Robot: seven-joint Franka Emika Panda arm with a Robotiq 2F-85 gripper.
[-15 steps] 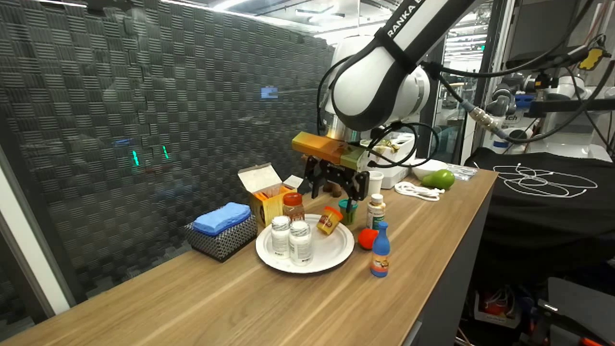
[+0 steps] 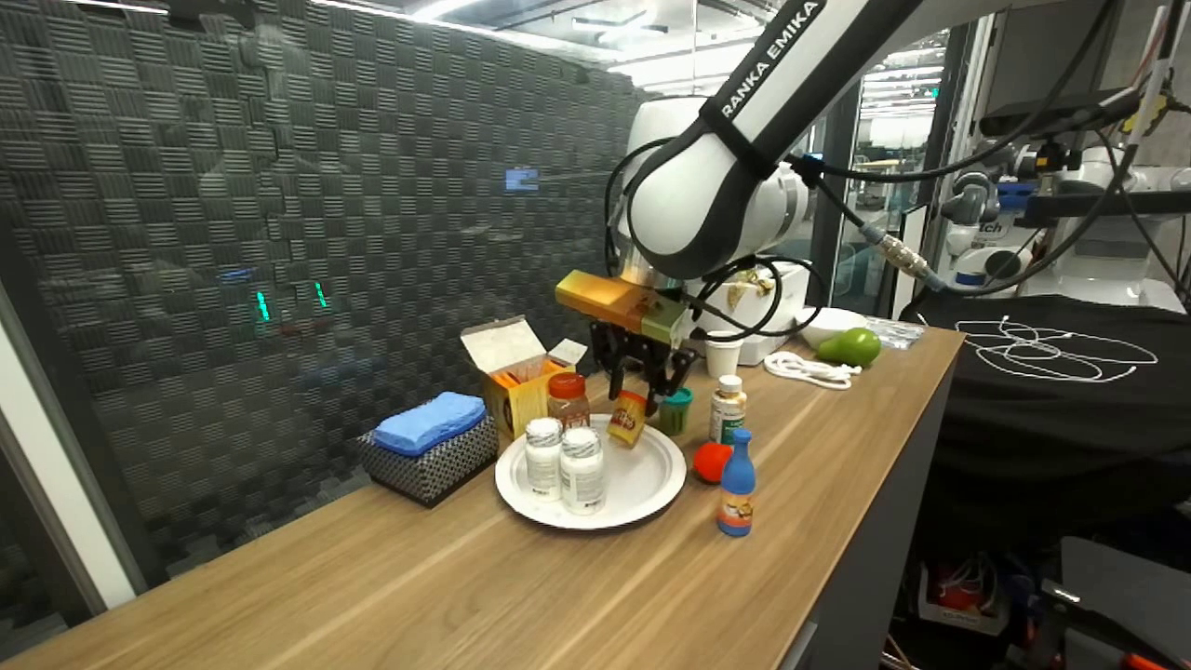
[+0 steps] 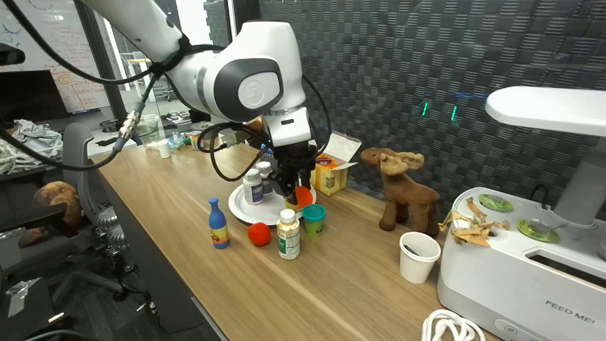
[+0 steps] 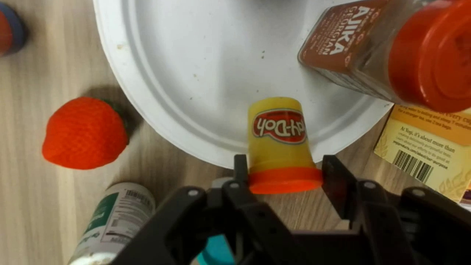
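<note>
A yellow Play-Doh tub (image 4: 280, 148) with an orange lid leans over the near part of the white plate (image 4: 190, 101) in the wrist view. My gripper is shut on it, one finger at each side of the lid. In exterior view 1 the tub (image 2: 627, 419) stands tilted under the gripper (image 2: 643, 389), its bottom at the plate; whether it bears on the plate I cannot tell. In exterior view 2 the fingers partly cover the tub, leaving its orange lid (image 3: 304, 196) showing.
Two white bottles (image 2: 564, 471) stand on the plate, and a red-capped spice jar (image 4: 353, 44) is close by the tub. Around it are a green tub (image 3: 313, 221), a supplement bottle (image 3: 288, 236), a red fruit (image 3: 259, 233) and a blue bottle (image 3: 218, 224). The front table is clear.
My gripper has come down and a little left in exterior view 1, from open above the tub to shut around its lid. The tub now tilts less and sits slightly further left.
</note>
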